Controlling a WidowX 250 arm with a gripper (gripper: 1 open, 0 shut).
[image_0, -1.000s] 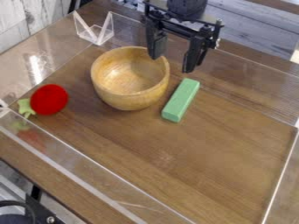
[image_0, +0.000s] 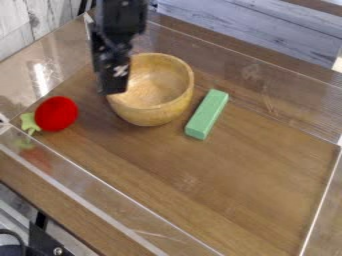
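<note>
My gripper (image_0: 110, 68), dark and blurred, hangs open at the upper left, over the left rim of a round wooden bowl (image_0: 167, 95). A red round object with a green top (image_0: 56, 114) lies left of and below the bowl. A green rectangular block (image_0: 207, 114) lies just right of the bowl.
The wooden tabletop (image_0: 214, 190) is clear across the lower and right parts. Its edges run along the left and right sides, with a pale wooden surface beyond at the top right.
My gripper has moved left from above the right side of the bowl to its left side, and appears lower. The bowl, red object and green block are where they were.
</note>
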